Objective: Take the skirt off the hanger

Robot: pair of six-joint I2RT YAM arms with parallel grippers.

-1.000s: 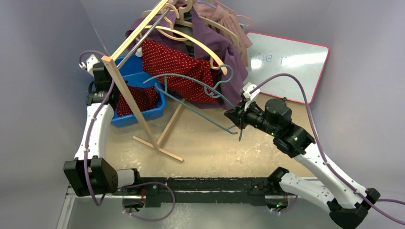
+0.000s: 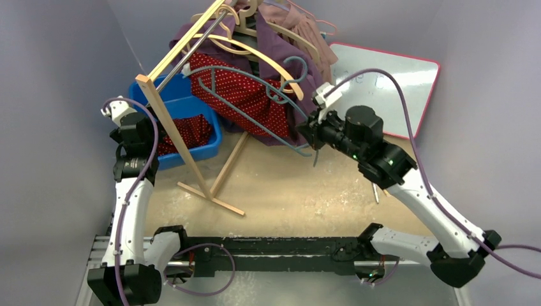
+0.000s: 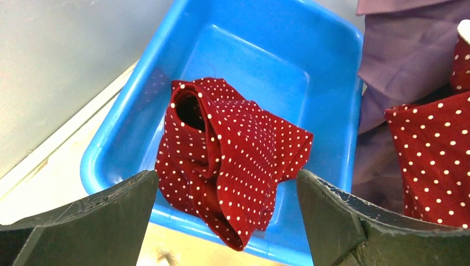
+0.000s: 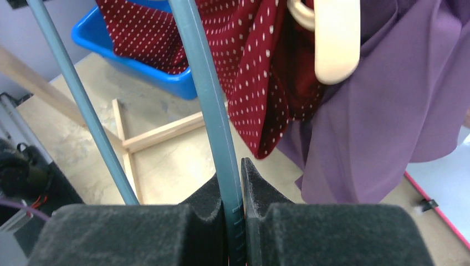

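Observation:
A red skirt with white dots (image 3: 244, 160) lies crumpled in the blue bin (image 3: 122, 130). Above it my left gripper stands wide open, one finger to each side of the cloth and nothing gripped. The empty teal hanger (image 2: 241, 115) extends leftward from my right gripper (image 2: 312, 137). In the right wrist view, my right gripper is shut on the hanger's bar (image 4: 208, 94). Another red dotted cloth (image 2: 236, 92) hangs from the rack, behind the teal hanger in the top view.
A wooden rack (image 2: 172, 131) with a metal rail (image 2: 204, 37) stands between my arms. Purple clothes (image 4: 382, 100) and a wooden hanger (image 4: 336, 44) hang there. A whiteboard (image 2: 383, 76) lies at the back right. The front middle of the table is clear.
The right gripper has carried the teal hanger toward the rack, up and slightly left in the top view.

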